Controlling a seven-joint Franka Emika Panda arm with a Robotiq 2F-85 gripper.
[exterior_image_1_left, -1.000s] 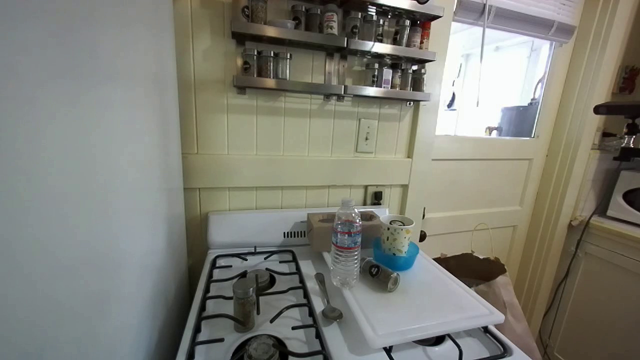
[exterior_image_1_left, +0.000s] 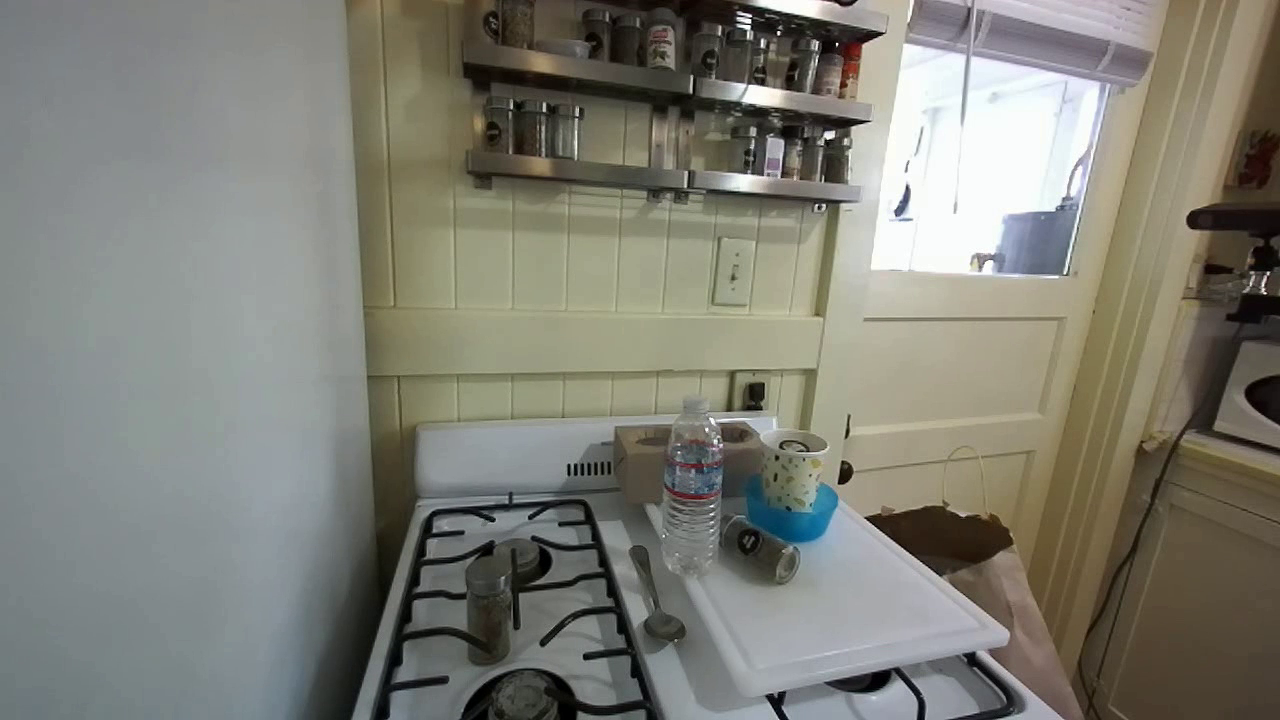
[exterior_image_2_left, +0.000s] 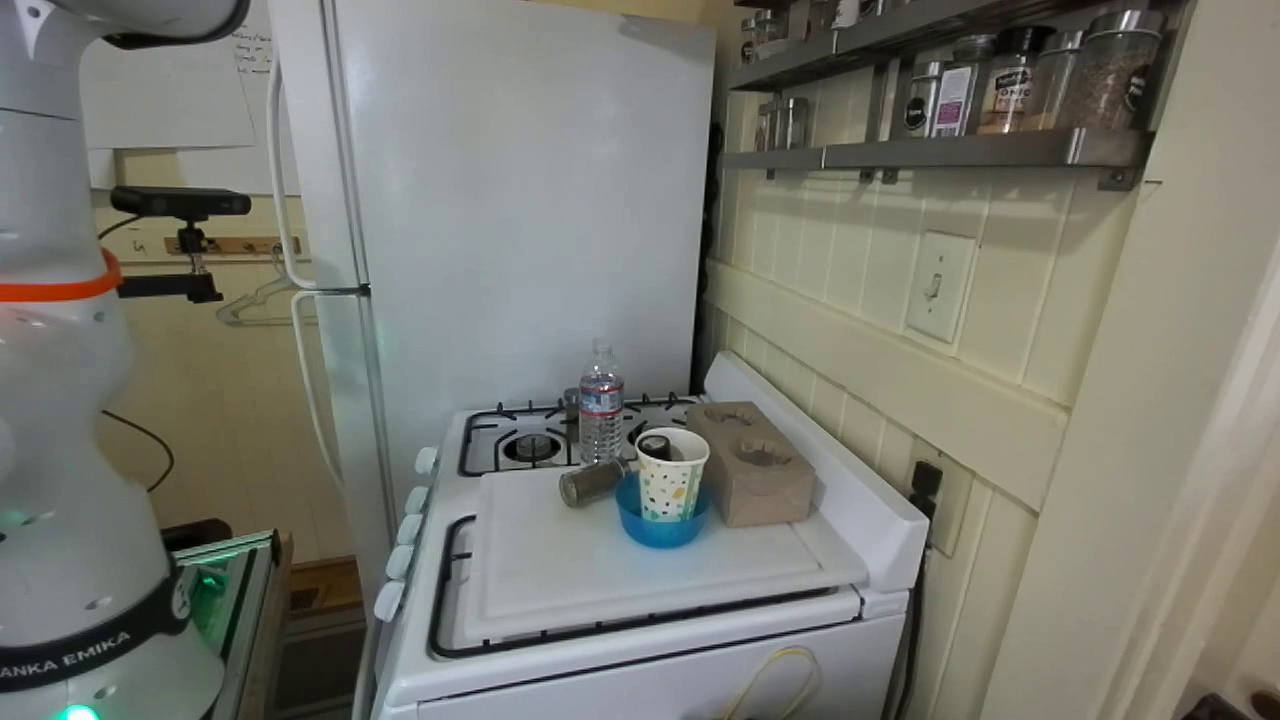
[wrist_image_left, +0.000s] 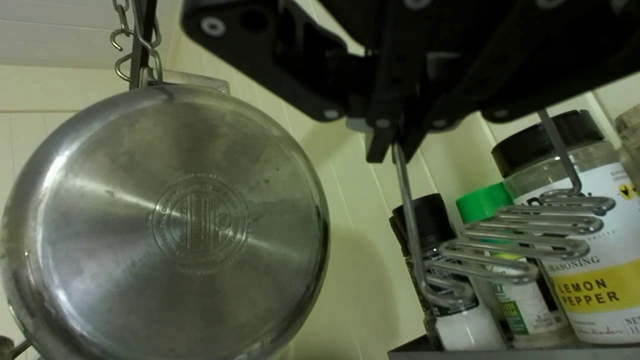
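Note:
In the wrist view my gripper is shut on a thin rod of a metal wire masher (wrist_image_left: 516, 245). Its zigzag wire head hangs below and to the right of the fingers, in front of spice containers. A second rod runs up behind the gripper's dark body, and the masher's upper end is hidden there. To the left, a steel pan (wrist_image_left: 198, 222) hangs from a chain and hook, bottom facing the camera, apart from the fingers. Neither exterior view shows the gripper; only part of the arm (exterior_image_2_left: 72, 396) stands at the left of exterior view 2.
Spice containers, including lemon pepper (wrist_image_left: 585, 252), line a shelf (wrist_image_left: 540, 354) close behind the masher. Below, the stove carries a white board (exterior_image_1_left: 828, 612), a water bottle (exterior_image_1_left: 692, 486), a cup (exterior_image_1_left: 793, 474) in a blue bowl (exterior_image_1_left: 780, 520), a spoon (exterior_image_1_left: 654, 600) and jars.

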